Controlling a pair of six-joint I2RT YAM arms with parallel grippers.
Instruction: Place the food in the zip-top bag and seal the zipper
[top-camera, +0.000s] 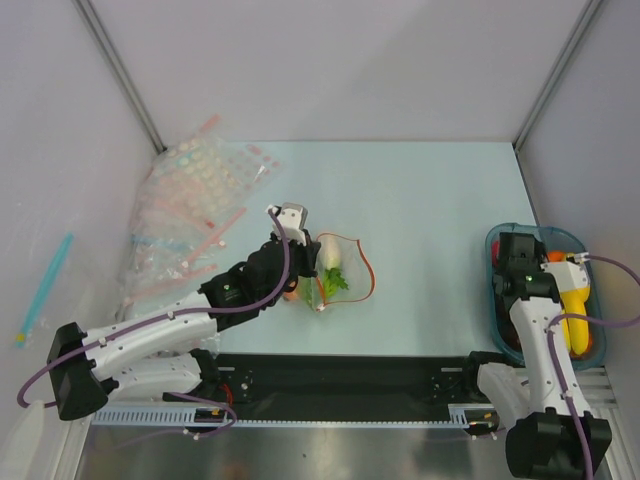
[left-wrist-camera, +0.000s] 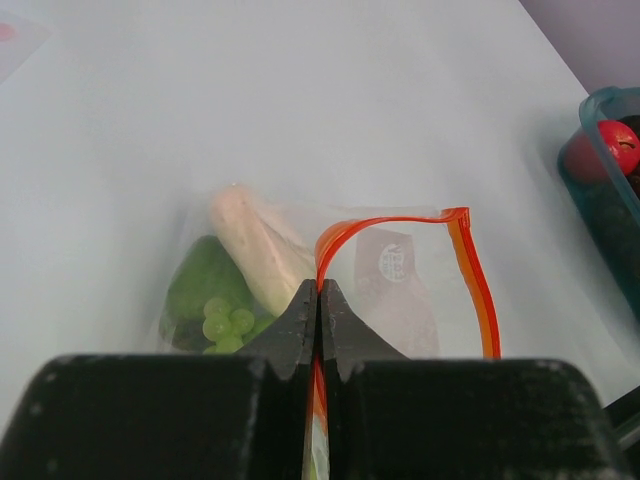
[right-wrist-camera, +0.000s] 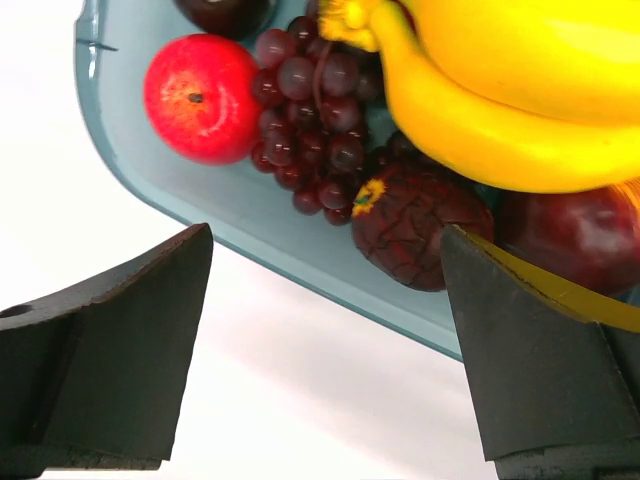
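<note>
The clear zip top bag (top-camera: 352, 258) lies mid-table, its orange-edged mouth spread into a loop. Inside it, the left wrist view shows a pale long food piece (left-wrist-camera: 258, 245), a green pepper (left-wrist-camera: 205, 285) and green grapes (left-wrist-camera: 226, 324). My left gripper is shut on one side of the bag's orange rim, which passes between the fingertips. Over the blue bin at the right, my right gripper stands open and empty. Below it are a red apple (right-wrist-camera: 200, 98), dark grapes (right-wrist-camera: 315, 120), a wrinkled dark fruit (right-wrist-camera: 412, 222) and bananas (right-wrist-camera: 520, 100).
The teal bin (top-camera: 492, 300) stands against the right wall, its rim (right-wrist-camera: 270, 262) running between my right fingers in the right wrist view. Several flat empty bags (top-camera: 190, 190) lie along the left side. The table (top-camera: 430, 230) between bag and bin is clear.
</note>
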